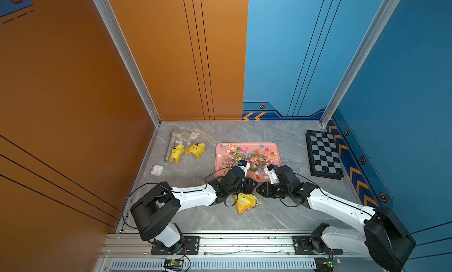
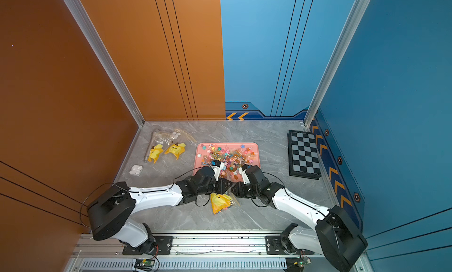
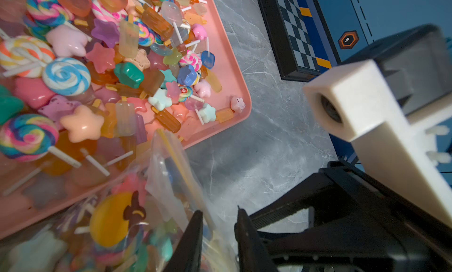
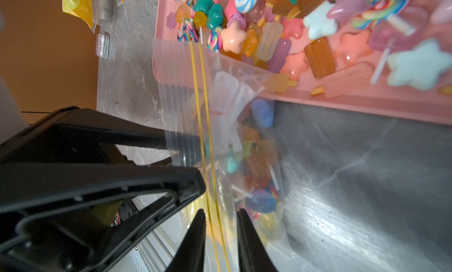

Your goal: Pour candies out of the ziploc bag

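The ziploc bag [image 1: 245, 203], clear with a yellow print, lies in front of the pink tray [image 1: 277, 152]. Candies show through its plastic in both wrist views. Its open-looking edge with a yellow zip strip [image 4: 211, 163] rises in the right wrist view. My left gripper is partly open, with the bag's edge running between its fingertips. Facing it, my right gripper is also partly open, the zip strips passing between its fingertips. Whether any fingertip touches the plastic I cannot tell. Loose candies [image 1: 252, 156] fill the tray.
Other yellow-printed bags [image 1: 195, 150] lie at the back left, near a small white case [image 1: 157, 170]. A checkered board [image 1: 325, 154] stands at the right. Bare grey table [image 1: 292, 220] lies at the front right.
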